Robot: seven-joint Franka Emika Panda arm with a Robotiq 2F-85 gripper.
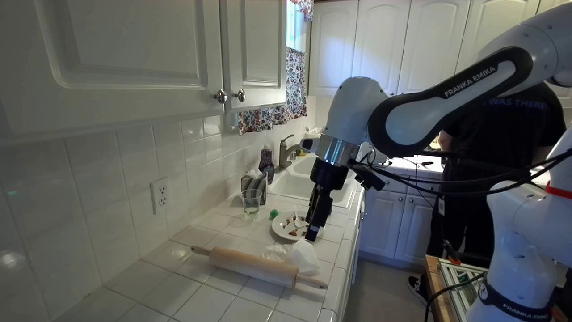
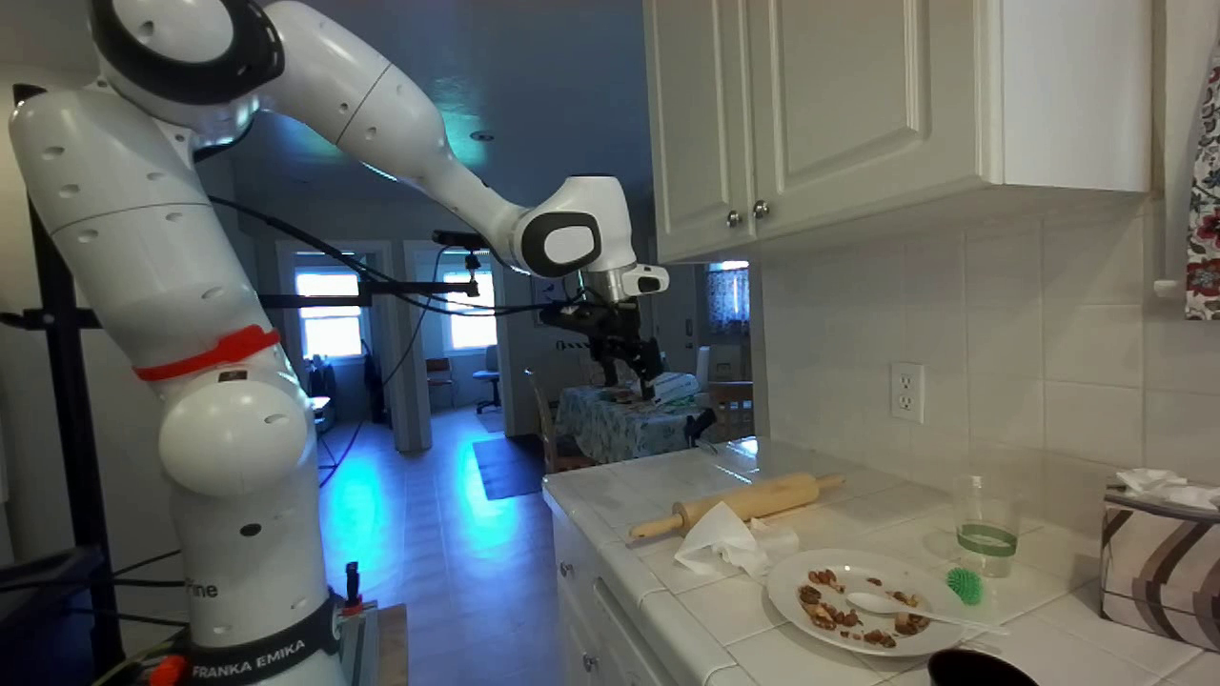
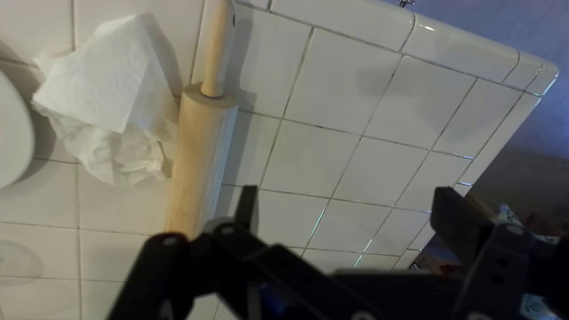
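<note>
My gripper stands open above the counter, with only bare tile showing between its spread fingers. A wooden rolling pin (image 3: 200, 154) lies on the tiles, left of the fingers in the wrist view. Beside the pin rests a crumpled white paper towel (image 3: 109, 88). Farther along the counter is a white plate (image 2: 789, 589) with brown food scraps and a white plastic spoon (image 2: 886, 602) on it. A small green spiky ball (image 2: 964, 585) sits by the plate's rim, close to a clear plastic cup (image 2: 986, 526). Nothing touches the gripper.
A striped tissue box (image 1: 253, 188) and a soap bottle (image 1: 266, 161) stand near the sink (image 1: 300, 180). A dark cup (image 2: 978, 669) is close to the plate. Cabinets (image 1: 145, 59) hang over the counter. A person (image 1: 496, 145) stands behind the arm. Tiles right of the pin are clear.
</note>
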